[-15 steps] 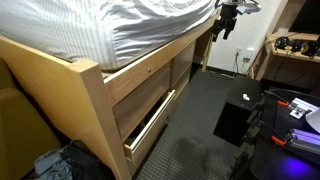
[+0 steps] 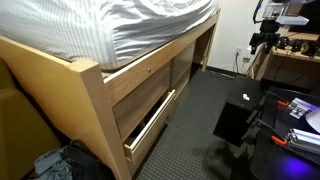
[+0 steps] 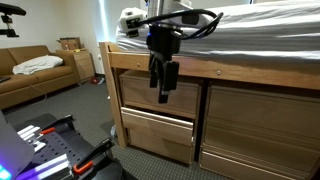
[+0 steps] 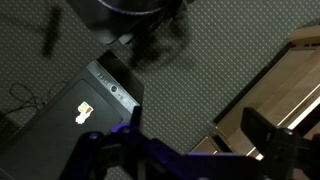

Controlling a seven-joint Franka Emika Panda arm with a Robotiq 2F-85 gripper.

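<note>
My gripper hangs in the air with its fingers spread apart and nothing visible between them. In the second exterior view the gripper point(image 3: 160, 88) points down in front of the wooden bed frame point(image 3: 225, 70). It appears at the far right, away from the bed, in the first exterior view. A lower bed drawer point(image 2: 150, 132) stands slightly pulled out, with a dark gap above its front. On top of a black box point(image 4: 62, 132) lies a small white and orange item point(image 4: 84, 113), off to the left in the wrist view.
A white mattress point(image 2: 110, 30) tops the bed. A dark table point(image 2: 285, 160) with clamps and tools stands at the front right. Grey carpet point(image 2: 190, 135) between bed and box is clear. A brown couch point(image 3: 35, 65) sits at far left.
Over the last second the arm has swung rightward in the first exterior view, away from the bed, and slightly lower. The drawer and the black box have stayed where they were.
</note>
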